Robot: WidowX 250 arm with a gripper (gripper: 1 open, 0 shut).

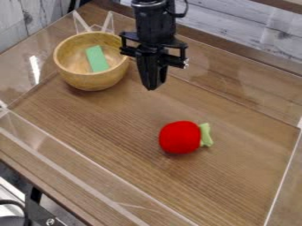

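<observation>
My black gripper [153, 65] hangs over the upper middle of the table, just right of a wooden bowl [106, 81] that holds a green block [95, 59]. Its two fingers point down and look apart; I see nothing clearly held between them. A red rounded object [178, 137] with a pale green part at its right side lies on the lower middle right of the table.
The wooden table [101, 168] is clear across its lower left and far right. A pale wall or edge runs along the top right, and dark cabling shows at the bottom left corner.
</observation>
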